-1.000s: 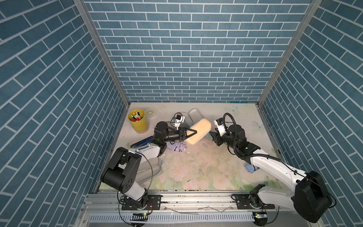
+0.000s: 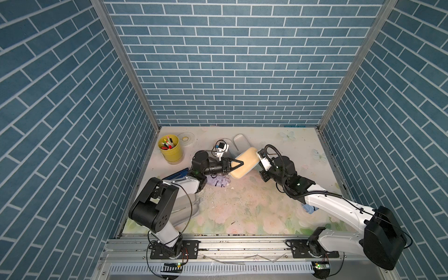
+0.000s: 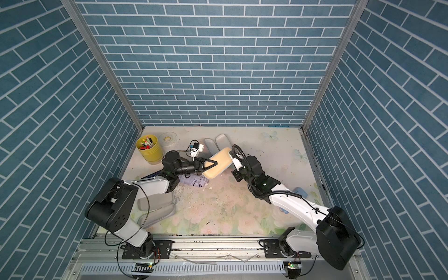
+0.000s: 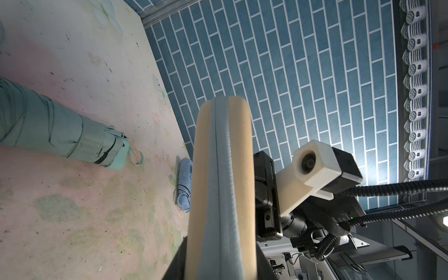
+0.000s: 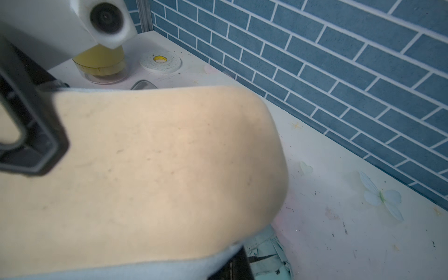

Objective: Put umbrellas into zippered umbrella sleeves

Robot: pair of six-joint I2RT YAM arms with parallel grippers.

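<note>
My left gripper [image 2: 239, 164] is shut on a beige sleeve [image 2: 246, 168], held above the table near its middle. In the left wrist view the pale blue zipper strip [image 4: 219, 186] runs along the sleeve's edge and appears closed. My right gripper [image 2: 262, 169] stands shut by the sleeve's far end, nothing visible between its fingers; the sleeve hides most of it in the right wrist view. Contact between them cannot be told. A teal folded umbrella [image 4: 70, 130] lies on the table below. Purple [image 2: 217, 181] and light blue [image 2: 309, 208] umbrellas lie further off.
Grey sleeves lie at the back [image 2: 241, 142] and front left [image 2: 184, 212]. A dark blue item [image 2: 176, 175] is beside the left arm. A yellow bucket of pens [image 2: 170, 151] and a tape roll [image 2: 185, 138] stand back left. The front middle is clear.
My right gripper has moved left, closer to the sleeve's far end. The left gripper still holds the sleeve, which has shifted only slightly.
</note>
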